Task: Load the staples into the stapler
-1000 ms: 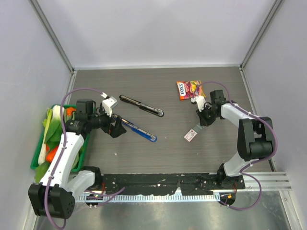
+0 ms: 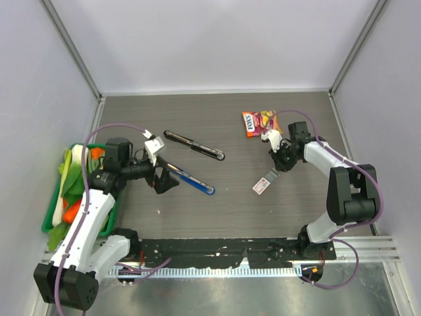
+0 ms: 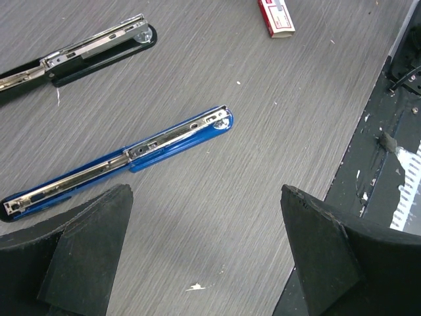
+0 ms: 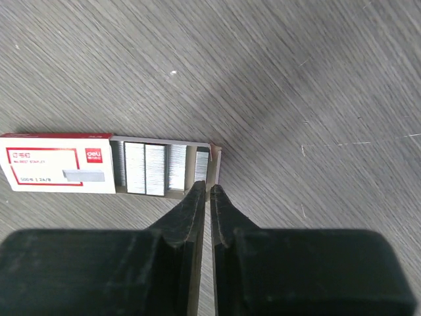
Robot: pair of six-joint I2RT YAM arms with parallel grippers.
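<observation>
An opened box of staples (image 4: 56, 164) lies on the table, its tray showing several staple strips (image 4: 155, 168). My right gripper is over the tray's end, fingertips close together; whether anything is between them cannot be told. A blue stapler (image 3: 177, 141) lies unfolded lengthwise, and a black stapler (image 3: 99, 52) lies likewise behind it. My left gripper hangs open at the left of the blue stapler in the top view, with nothing between its fingers.
A snack bag (image 2: 258, 124) lies at the back right. A green basket of vegetables (image 2: 49, 217) stands at the far left. The table's middle is clear.
The left arm has shifted only slightly.
</observation>
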